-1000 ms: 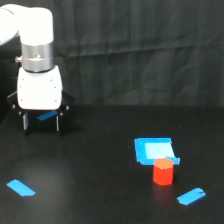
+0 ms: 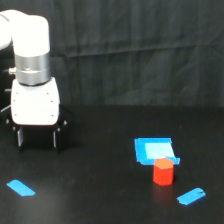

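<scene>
My gripper (image 2: 39, 142) hangs on the left, below the white arm, its two dark fingers spread apart and nothing showing between them. Well to its right, a small red block (image 2: 163, 174) stands on the black table. Just behind the block lies a white patch with a blue border (image 2: 140, 150); the block overlaps its front edge in the view, and whether they touch I cannot tell.
A blue strip (image 2: 21, 188) lies on the table at the front left, and another blue strip (image 2: 191, 197) at the front right. Between the gripper and the red block the tabletop is clear. Dark curtains hang behind.
The arm and gripper have come lower and slightly left. A blue strip seen behind the fingers earlier is now hidden. The red block has not moved.
</scene>
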